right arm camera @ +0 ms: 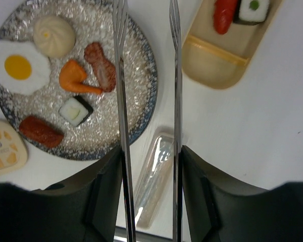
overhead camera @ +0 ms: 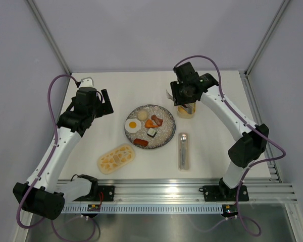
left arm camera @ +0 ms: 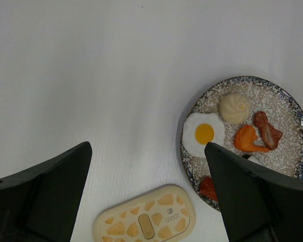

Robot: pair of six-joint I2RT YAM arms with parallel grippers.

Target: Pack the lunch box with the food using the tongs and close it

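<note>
A speckled plate (overhead camera: 164, 132) carries a fried egg (right arm camera: 17, 70), bun (right arm camera: 54, 35), orange piece (right arm camera: 73, 77), meat piece (right arm camera: 102, 70), sushi piece (right arm camera: 76, 110) and sausage (right arm camera: 40, 132). The tan lunch box (right arm camera: 209, 68) at upper right contains a red piece (right arm camera: 224, 15) and another sushi piece (right arm camera: 251, 10). My right gripper (overhead camera: 175, 93) is open, holding no food, above the gap between plate and box; two long metal forks extend from its fingers in the right wrist view. My left gripper stands open and empty over the left side.
A tan patterned lid (overhead camera: 116, 159) lies at front left, and a long cutlery case (overhead camera: 184, 151) stands right of the plate's front. The table's back left and far right are clear.
</note>
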